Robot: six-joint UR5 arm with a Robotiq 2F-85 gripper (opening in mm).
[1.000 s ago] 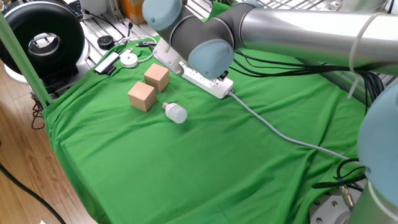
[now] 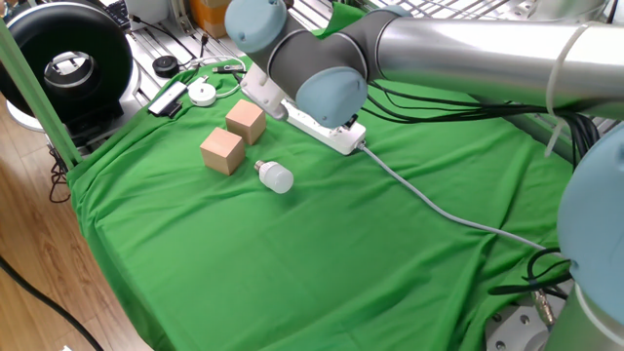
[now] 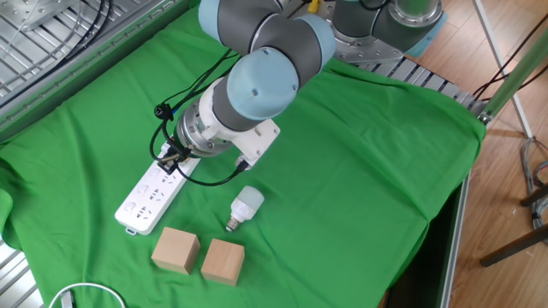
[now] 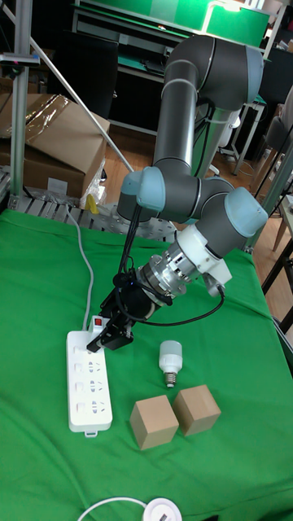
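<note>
A white power strip (image 4: 89,395) lies on the green cloth, with a red switch (image 4: 98,321) at its cable end. My black gripper (image 4: 95,346) reaches down at a slant to that end, its tip at or just above the strip by the switch. Whether its fingers are apart or together is too small and dark to make out. In exterior view 2 the wrist covers the strip's upper end, and in exterior view 1 the arm hides the gripper. A white light bulb (image 3: 247,204) lies on its side on the cloth, apart from the strip.
Two wooden blocks, a left one (image 4: 155,422) and a right one (image 4: 197,409), stand close together beyond the bulb. A round white charger (image 2: 202,94) with a cable lies near the cloth's edge. The strip's grey cord (image 2: 439,208) crosses the cloth. Much cloth is bare.
The arm has shifted very slightly over the strip in the last second. The strip, bulb and blocks lie where they were.
</note>
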